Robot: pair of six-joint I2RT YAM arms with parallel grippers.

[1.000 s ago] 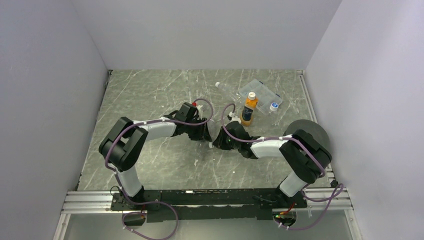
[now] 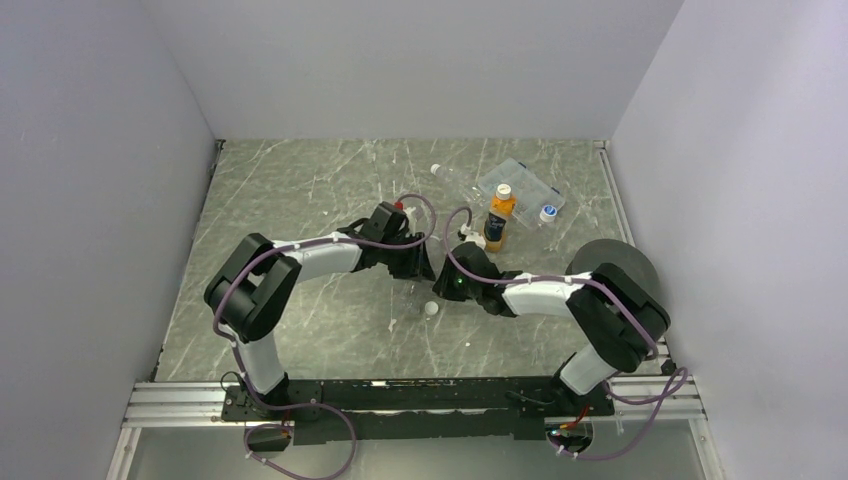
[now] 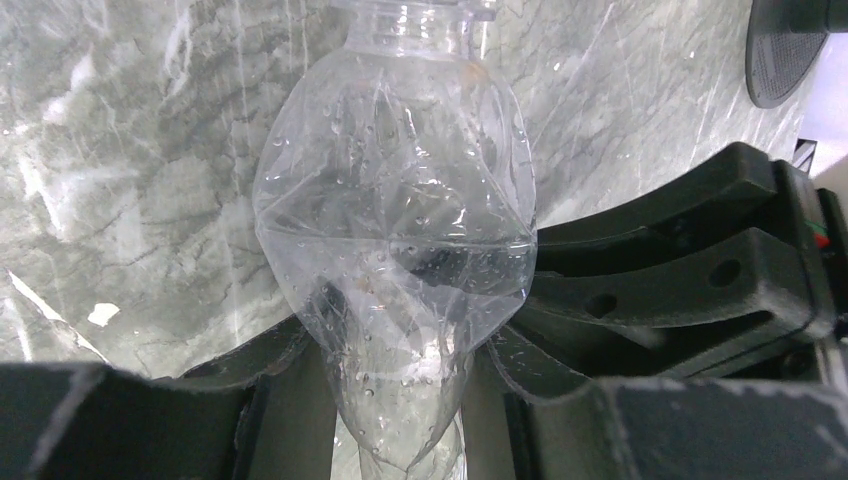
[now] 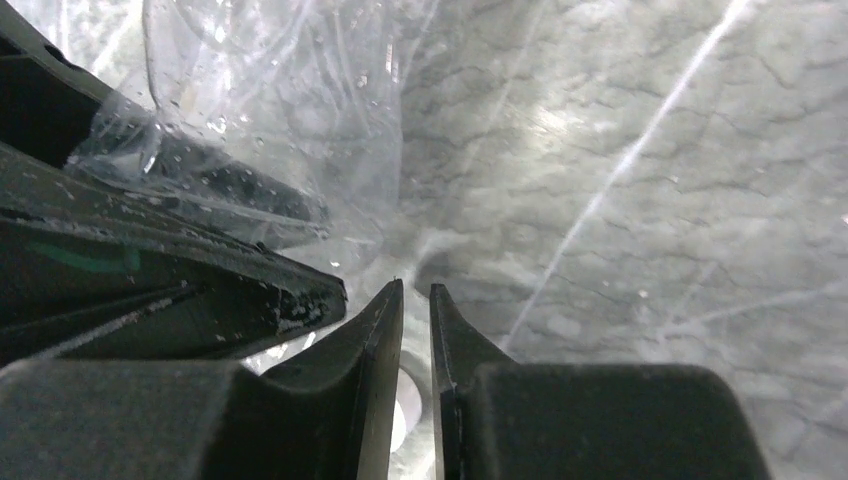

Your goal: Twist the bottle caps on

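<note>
A clear, crumpled plastic bottle (image 3: 400, 170) fills the middle of the left wrist view, its uncapped neck toward the top edge. My left gripper is shut on it, with a finger against each side. On the table in front of the grippers lies a white cap (image 2: 431, 308), partly hidden behind the right fingers in the right wrist view. My right gripper is barely open, a narrow gap between its fingertips and nothing in it. It stands close beside the bottle and the left fingers (image 4: 270, 310).
An orange bottle (image 2: 498, 215), a capped clear bottle (image 2: 458, 183) and a clear tray (image 2: 525, 180) stand behind the right arm, near another blue-and-white cap (image 2: 548, 213). A dark round object (image 2: 615, 265) sits at the right. The left table area is clear.
The white cap was at the right fingertips; now it lies apart from them, nearer the front edge. My left gripper has shifted slightly right with the bottle.
</note>
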